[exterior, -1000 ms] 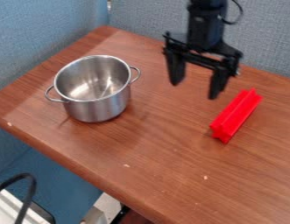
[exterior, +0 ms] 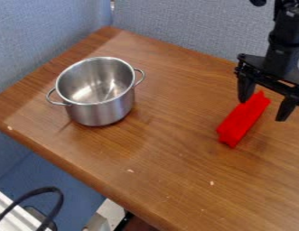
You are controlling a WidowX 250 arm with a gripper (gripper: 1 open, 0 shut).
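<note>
A red bar-shaped block (exterior: 242,120) lies at a slant on the right part of the wooden table (exterior: 139,171). My black gripper (exterior: 263,95) is open above and around the block's upper end, its fingers pointing down, one on either side. Whether it touches the block cannot be told. A steel pot (exterior: 96,90) with two handles stands upright at the left of the table.
The table is bare between pot and block and along the front. Grey padded walls border the back and left. A black cable (exterior: 31,197) hangs at the lower left, off the table.
My gripper has moved right from above the middle of the table to the red block's upper end. The pot and block look unmoved.
</note>
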